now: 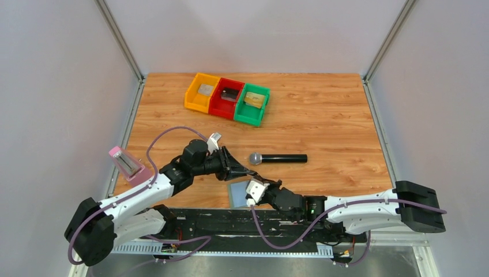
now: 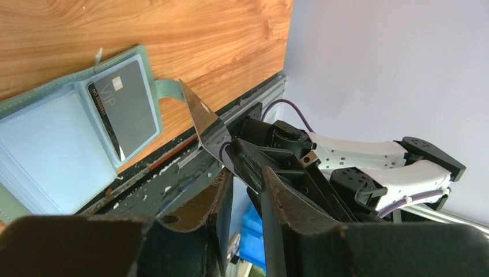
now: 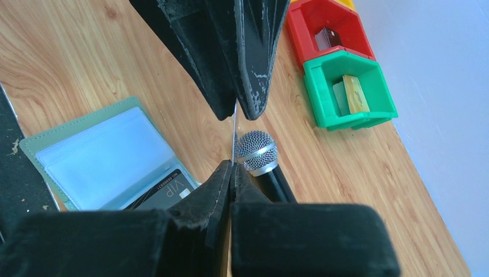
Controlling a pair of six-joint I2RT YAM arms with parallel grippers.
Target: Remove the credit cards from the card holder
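Observation:
The card holder [image 1: 238, 194] lies open at the table's front edge, partly under the arms in the top view. A grey VIP card [image 2: 128, 107] sits in its pocket. My right gripper [image 1: 260, 178] is shut on a thin dark card [image 2: 202, 118], raised above the table. In the right wrist view this card [image 3: 234, 138] appears edge-on, as a thin line running from the right fingertips [image 3: 222, 176] up to the left gripper. My left gripper's fingers [image 2: 216, 190] stand apart near the card; whether they touch it I cannot tell.
Yellow [image 1: 198, 102], red [image 1: 218, 108] and green [image 1: 249, 117] bins at the back each contain something card-like. A microphone [image 1: 282, 158] lies behind the grippers. At the left edge stands a pink object [image 1: 128, 165]. The table's right side is clear.

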